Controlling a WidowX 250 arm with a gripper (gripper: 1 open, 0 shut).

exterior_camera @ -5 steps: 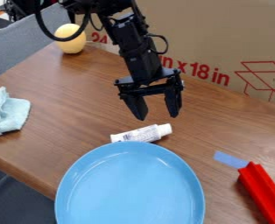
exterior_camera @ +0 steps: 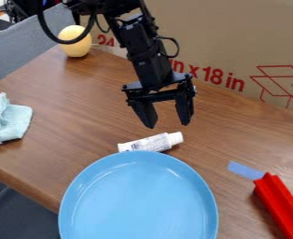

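Observation:
My black gripper point(exterior_camera: 165, 114) hangs open over the middle of the wooden table, its two dark fingers apart with nothing between them. Below it a white tube point(exterior_camera: 149, 143) lies on its side, just behind a large light blue plate point(exterior_camera: 136, 205) in the foreground. A red object point(exterior_camera: 280, 203) lies at the right edge, a light blue cloth point(exterior_camera: 2, 119) at the left, and a yellow oval object point(exterior_camera: 75, 41) at the back left.
A cardboard box point(exterior_camera: 249, 56) stands along the back behind the arm. A strip of blue tape point(exterior_camera: 244, 170) is on the table point(exterior_camera: 62, 103) at right. The table's left edge drops to a dark area.

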